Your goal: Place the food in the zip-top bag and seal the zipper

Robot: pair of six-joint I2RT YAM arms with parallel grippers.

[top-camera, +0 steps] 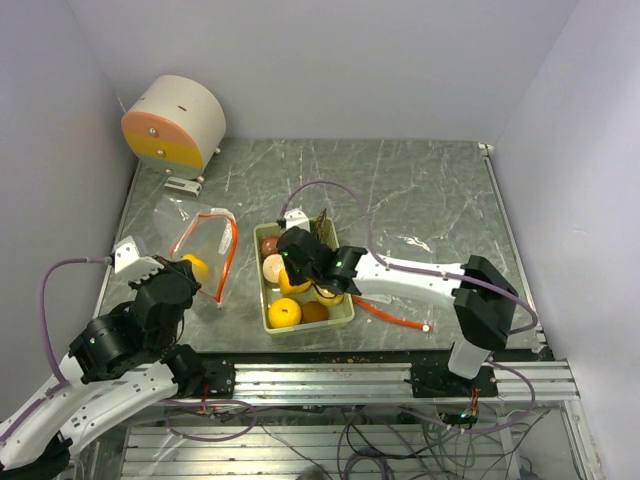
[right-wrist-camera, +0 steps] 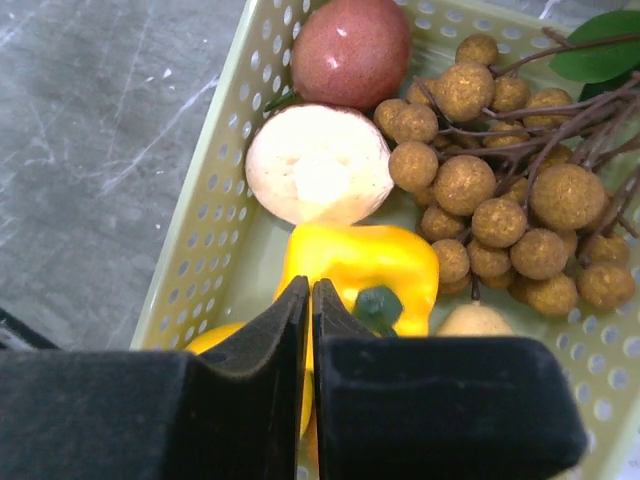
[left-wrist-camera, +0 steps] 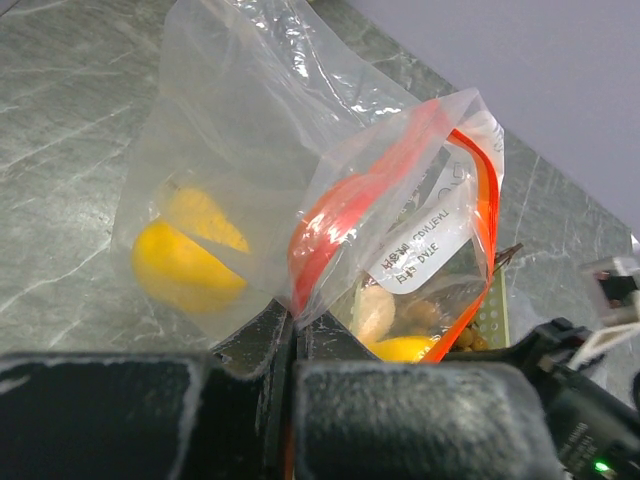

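Observation:
My left gripper is shut on the rim of the clear zip top bag [left-wrist-camera: 240, 130]. The bag's mouth, edged by a red-orange zipper strip [left-wrist-camera: 487, 210], gapes toward the food basket. Inside the bag lies a yellow food item [left-wrist-camera: 185, 265], blurred by the plastic. Over the green basket [right-wrist-camera: 190, 230], my right gripper points down with its fingertips together, in front of a yellow bell pepper [right-wrist-camera: 375, 255]. No item shows clearly between those tips. The basket also holds a cut white-pink piece [right-wrist-camera: 320, 165], a red fruit [right-wrist-camera: 352, 50] and brown longans [right-wrist-camera: 465, 185].
An orange-yellow fruit [top-camera: 284, 313] and a brown one [top-camera: 315, 312] sit at the basket's near end. Beside it on the right lies a red slider strip [top-camera: 395, 317]. A cream bread box [top-camera: 175, 122] stands at back left. The counter's back right is clear.

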